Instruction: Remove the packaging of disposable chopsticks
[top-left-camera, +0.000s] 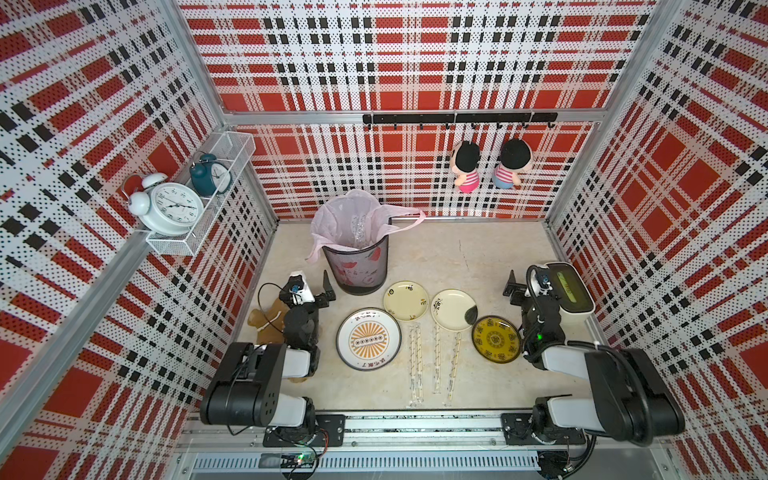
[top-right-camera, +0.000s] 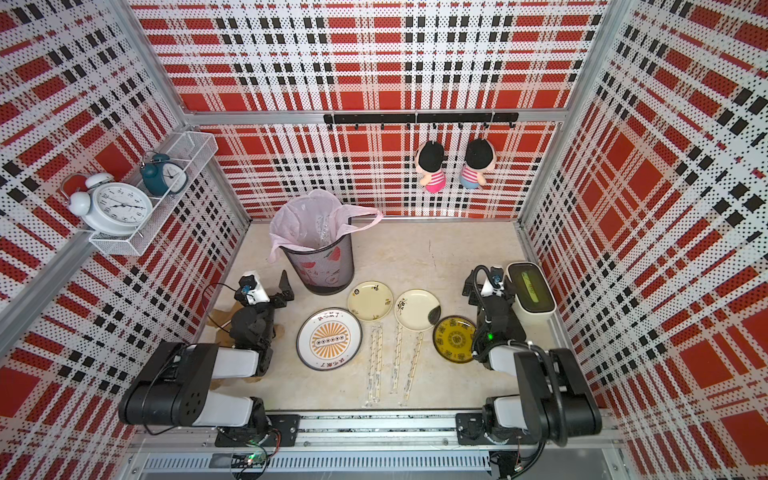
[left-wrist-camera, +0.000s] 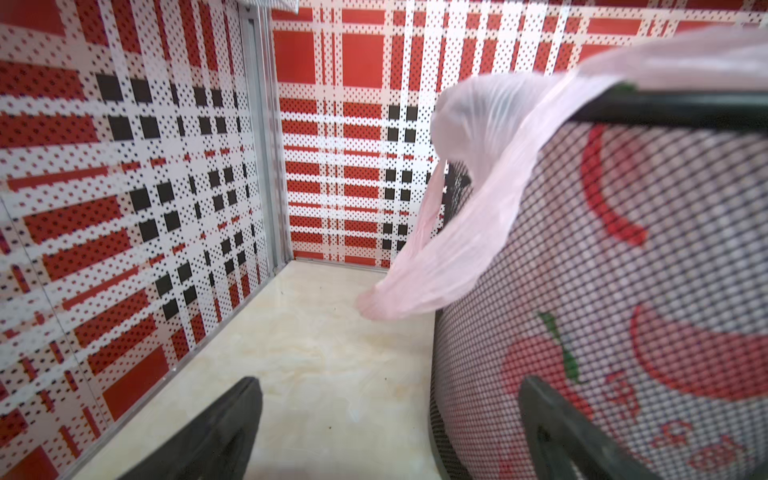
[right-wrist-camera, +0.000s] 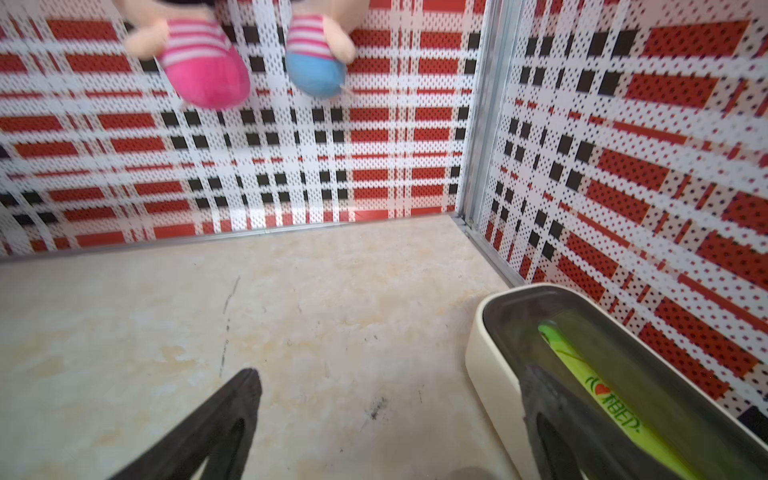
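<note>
Several wrapped chopsticks (top-left-camera: 415, 360) (top-right-camera: 375, 360) lie lengthwise on the table between the plates, below the two cream plates. My left gripper (top-left-camera: 309, 288) is open at the left, beside the pink-lined mesh bin (top-left-camera: 357, 268), which fills the right of the left wrist view. My right gripper (top-left-camera: 520, 284) is open at the right, beside a long lidless-looking container (right-wrist-camera: 504, 376) with a green item inside. Nothing shows between either gripper's fingers.
A white plate (top-left-camera: 369, 316), cream plates (top-left-camera: 406, 292) and an olive plate (top-left-camera: 496, 352) lie mid-table. Two dolls (top-left-camera: 468, 180) hang on the back wall; clocks (top-left-camera: 176, 206) sit in a wall rack. The back right table is clear.
</note>
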